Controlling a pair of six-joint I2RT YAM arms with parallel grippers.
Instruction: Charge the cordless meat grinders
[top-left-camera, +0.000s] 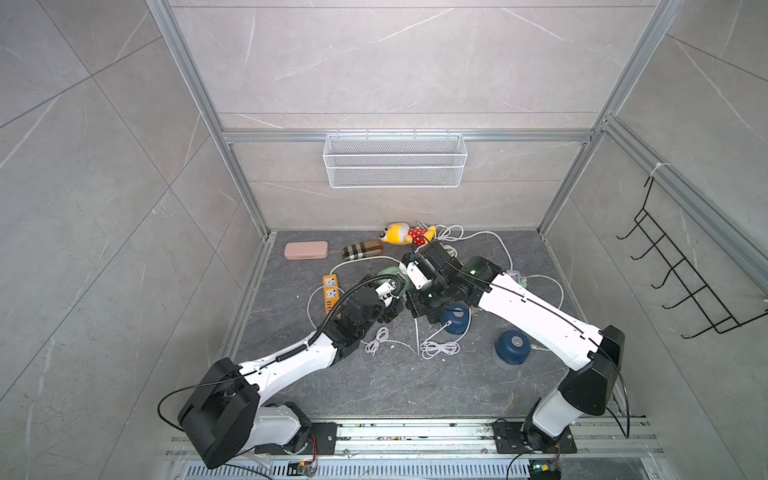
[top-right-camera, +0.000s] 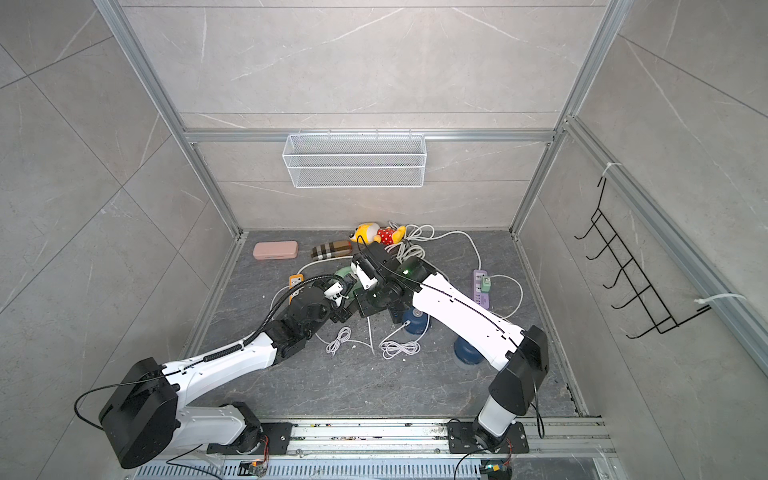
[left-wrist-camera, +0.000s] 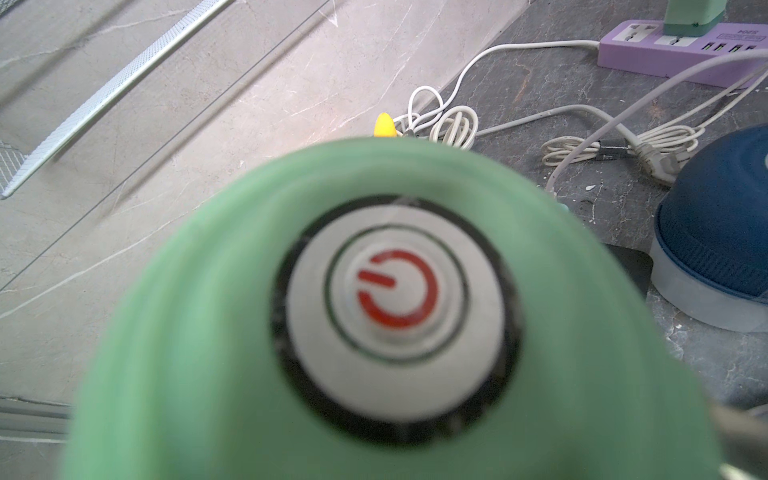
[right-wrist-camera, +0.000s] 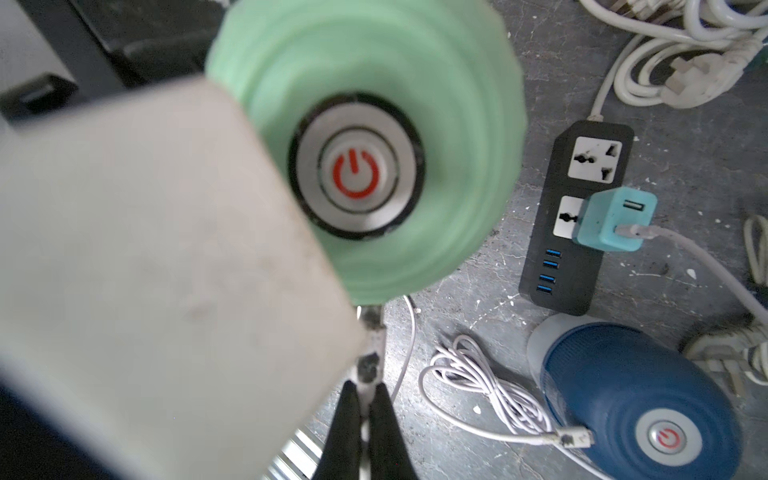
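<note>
A green meat grinder (left-wrist-camera: 200, 336) with a red power mark fills much of the left wrist view, right in front of my left gripper (top-left-camera: 395, 297), whose fingers are hidden there; its fingers stand open. In the right wrist view the green grinder (right-wrist-camera: 448, 160) hangs close to the camera. Below it my right gripper is shut on a white charging cable (right-wrist-camera: 368, 352), its end at the grinder's lower edge; whether it is inserted cannot be told. One blue grinder (right-wrist-camera: 640, 392) lies beside a cable plug (right-wrist-camera: 573, 437); another blue grinder (top-left-camera: 513, 346) stands further right.
A black power strip (right-wrist-camera: 577, 216) bears a teal charger (right-wrist-camera: 617, 220). A purple strip (top-right-camera: 481, 296) lies at the right, an orange strip (top-left-camera: 330, 294) at the left. Coiled cables (top-left-camera: 440, 348) lie in the middle. The front of the table is clear.
</note>
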